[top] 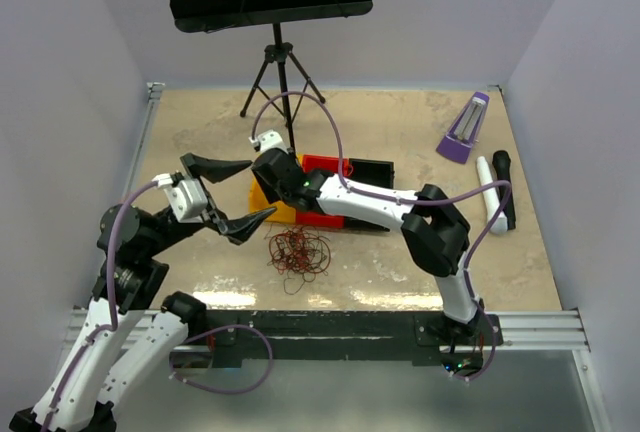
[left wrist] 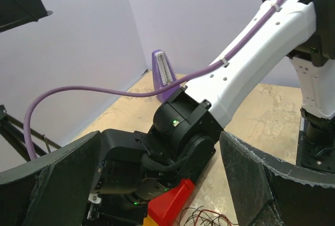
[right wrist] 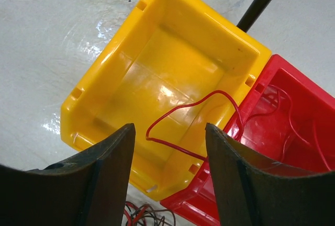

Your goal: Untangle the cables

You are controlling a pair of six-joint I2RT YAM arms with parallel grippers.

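Observation:
In the top view a tangle of red and dark cables [top: 299, 253] lies on the table in front of the bins. A single red cable [right wrist: 180, 106] loops over the yellow bin [right wrist: 97, 79] and across its edge into the red bin [right wrist: 306, 87], where more red cable shows. My right gripper is above these bins with its fingers apart; the loop passes below the gap and partly behind one finger. Nothing is clamped between them. At the left my left gripper [top: 262, 189] stands open and empty, its fingertips near the yellow bin.
The right forearm [top: 368, 204] reaches over the bins, and a black bin [top: 372, 174] sits at their right end. Behind them stands a music stand [top: 280, 57]. A purple device [top: 463, 127], a white cylinder [top: 491, 192] and a black one [top: 504, 187] lie at the right. The front right table is clear.

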